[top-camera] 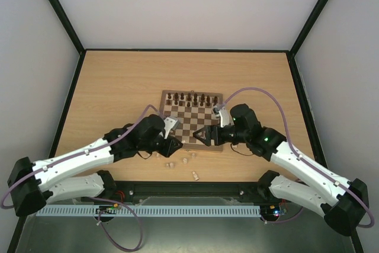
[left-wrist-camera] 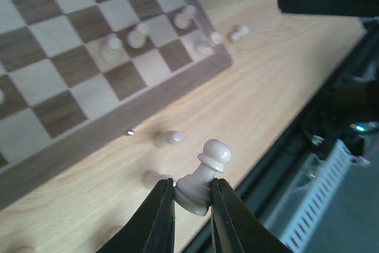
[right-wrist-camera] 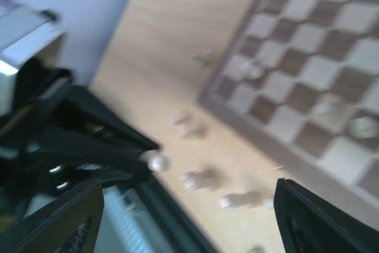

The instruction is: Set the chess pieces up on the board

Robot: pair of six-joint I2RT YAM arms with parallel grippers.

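Note:
My left gripper is shut on a white chess piece (left-wrist-camera: 204, 173), which is held tilted, its round head clear of the fingers. In the top view this left gripper (top-camera: 180, 143) is over the near edge of the chessboard (top-camera: 192, 146). My right gripper stands open, its fingers wide apart and nothing between them. From above, the right gripper (top-camera: 200, 138) faces the left one across a small gap. White pieces such as this one (left-wrist-camera: 111, 48) stand on the board's near rows. Dark pieces (top-camera: 195, 97) line its far side.
Loose white pieces lie on the wood in front of the board, among them one near the table edge (top-camera: 195, 176) and a pair (top-camera: 170, 165). The table (top-camera: 118, 81) is bare behind the board, but a small piece lies to its left. The right wrist view is blurred.

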